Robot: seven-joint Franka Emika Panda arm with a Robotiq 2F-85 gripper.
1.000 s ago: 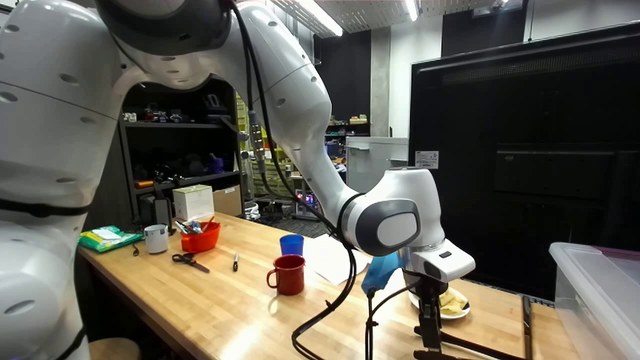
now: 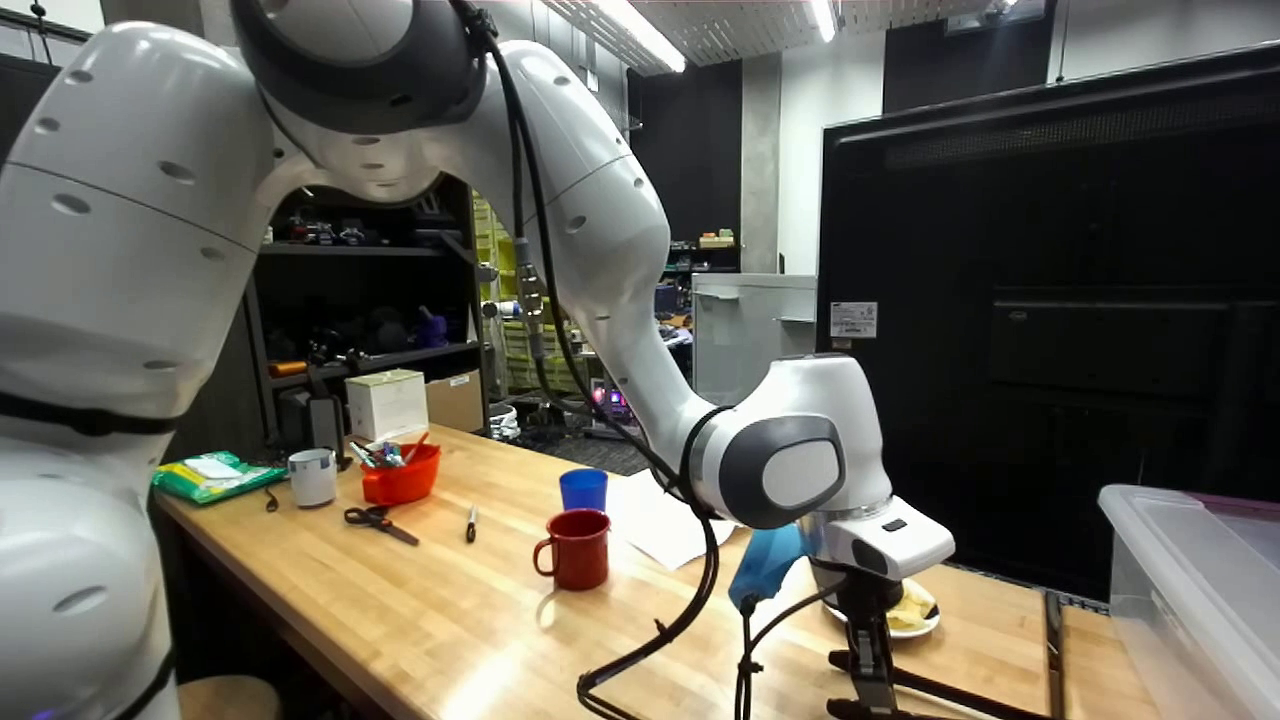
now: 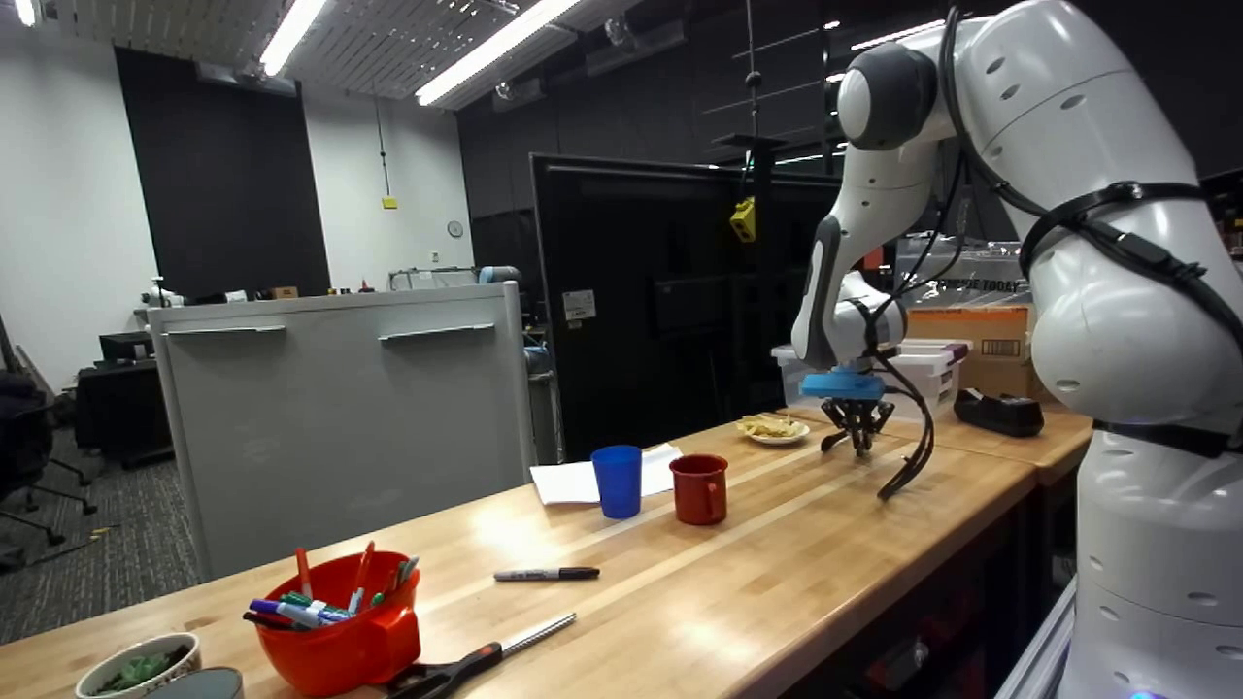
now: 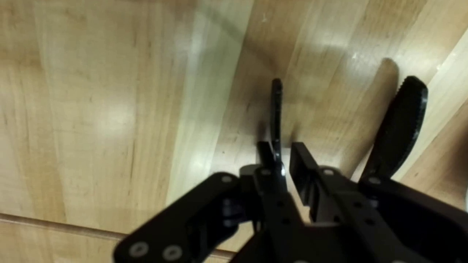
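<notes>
Black tongs (image 2: 960,696) lie on the wooden table at the lower right in exterior view 1. My gripper is low over them, its fingers close together. In the wrist view, one narrow arm of the tongs (image 4: 276,111) shows edge-on at the fingertips, close against the left finger (image 4: 264,153). The other tong head, broad and serrated, lies outside the right finger. A thin gap shows beside the narrow arm, and whether it is held cannot be told. In exterior view 2 the gripper (image 3: 858,441) stands right of the plate.
A plate of chips (image 3: 775,431) sits close to the gripper. A red mug (image 2: 578,550), blue cup (image 2: 584,490) and white paper (image 2: 654,516) are mid-table. Farther off lie a marker (image 3: 548,573), scissors (image 3: 466,670) and a red pen holder (image 3: 350,641). A clear bin (image 2: 1188,588) stands at the right.
My arm has come down slightly, so the gripper is lower at the tongs. The tongs, plate, mug and cup show no visible movement.
</notes>
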